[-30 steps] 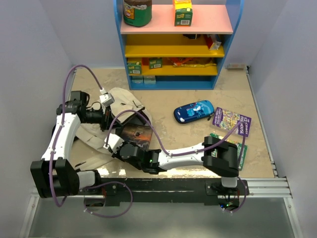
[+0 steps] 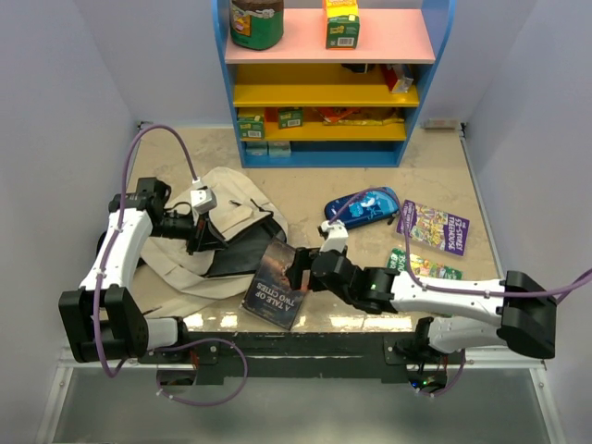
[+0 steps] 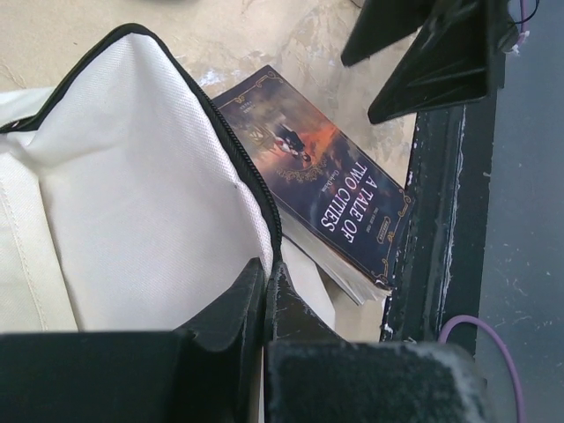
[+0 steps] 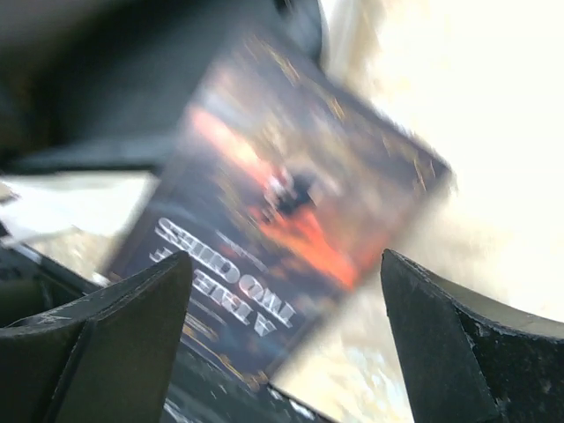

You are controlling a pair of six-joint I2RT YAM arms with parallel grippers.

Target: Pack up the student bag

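Note:
An open cream bag (image 2: 190, 273) with a black-zipped flap lies at left. My left gripper (image 2: 208, 242) is over it, shut on the bag's zippered edge (image 3: 238, 150), which runs into the fingertips in the left wrist view. The dark book "A Tale of Two Cities" (image 2: 273, 282) lies beside the bag's opening, partly against it. My right gripper (image 2: 296, 268) is open above the book, nothing held; the book is blurred in the right wrist view (image 4: 273, 220).
A blue pencil case (image 2: 361, 208), a purple book (image 2: 435, 228) and a green book (image 2: 430, 268) lie on the right. A shelf unit (image 2: 324, 157) with boxes stands at the back. Floor between bag and shelf is clear.
My right gripper has moved right, away from the bag, uncovering the book, which now lies further out of the bag's opening. My left gripper has barely moved.

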